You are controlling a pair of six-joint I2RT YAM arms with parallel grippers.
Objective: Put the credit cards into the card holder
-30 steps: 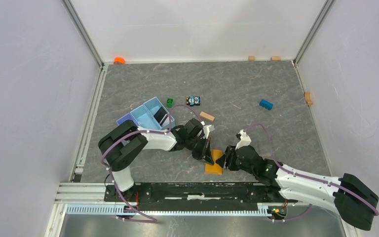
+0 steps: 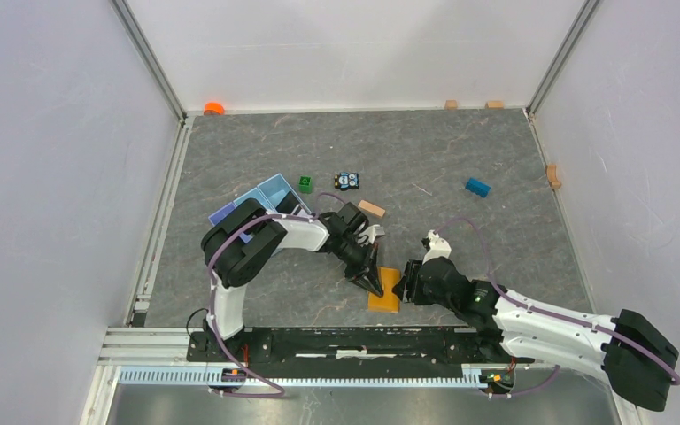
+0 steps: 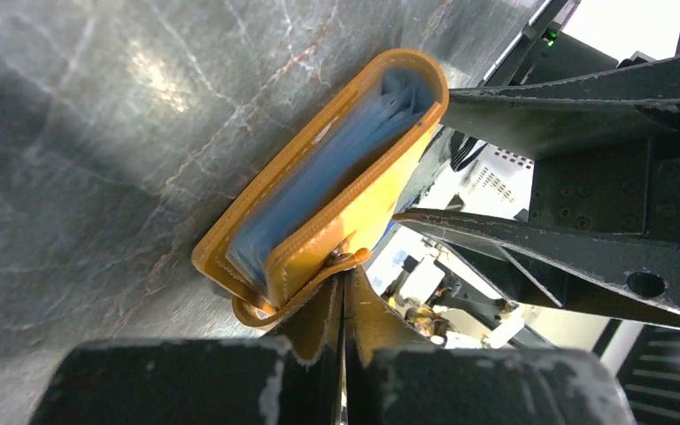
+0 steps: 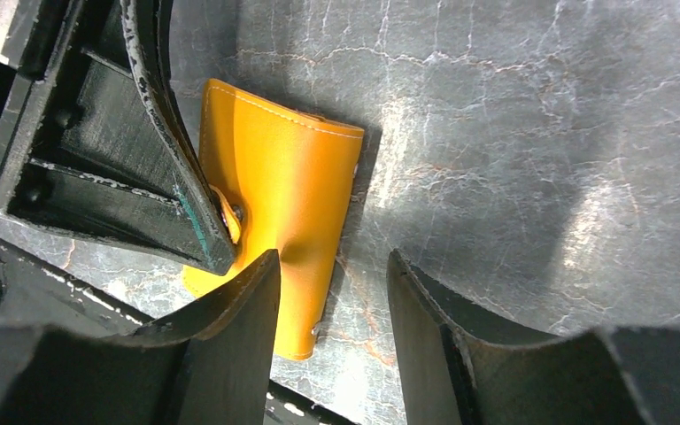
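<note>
An orange card holder (image 2: 383, 303) lies on the table near its front edge, between both grippers. Its open side shows clear plastic sleeves (image 3: 345, 168) in the left wrist view. My left gripper is shut on the holder's strap flap (image 3: 314, 288), right at the snap. From the right, my right gripper stands open at the holder, one finger (image 4: 248, 310) over its orange cover (image 4: 297, 204) and the other over bare table. In the top view, cards (image 2: 289, 204) lie in the blue tray (image 2: 274, 188), partly hidden by the left arm.
A wooden block (image 2: 372, 209), a green block (image 2: 305, 184), a dark blue patterned piece (image 2: 346, 181) and a blue brick (image 2: 477, 187) are spread behind the grippers. The table's back right is mostly free.
The left arm's elbow has swung to the right and back, covering more of the tray, while its gripper stays at the holder. The right arm has barely moved.
</note>
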